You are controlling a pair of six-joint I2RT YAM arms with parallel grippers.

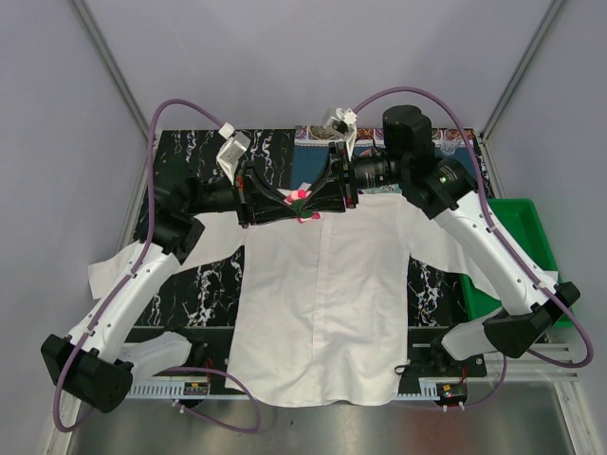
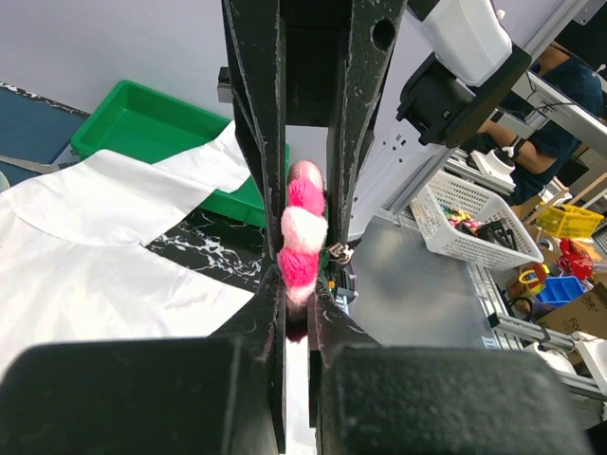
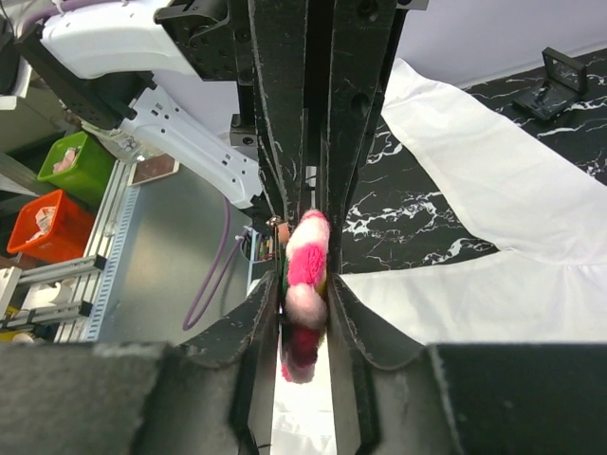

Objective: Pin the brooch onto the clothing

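Observation:
A fuzzy pink and white brooch (image 1: 303, 204) with a green back is held in the air between both grippers, above the white shirt (image 1: 285, 313) laid flat. In the left wrist view the brooch (image 2: 303, 237) stands edge-on in my left gripper, which is shut on it. My right gripper (image 1: 318, 199) meets it from the other side, its fingers around the brooch (image 3: 305, 280); whether they grip it I cannot tell. A small metal piece (image 2: 340, 254) shows at the brooch's side.
A green tray (image 1: 517, 246) is at the right, partly under the shirt's sleeve. A blue mat (image 1: 313, 156) lies at the back. A small black object (image 3: 555, 90) sits on the dark marble top.

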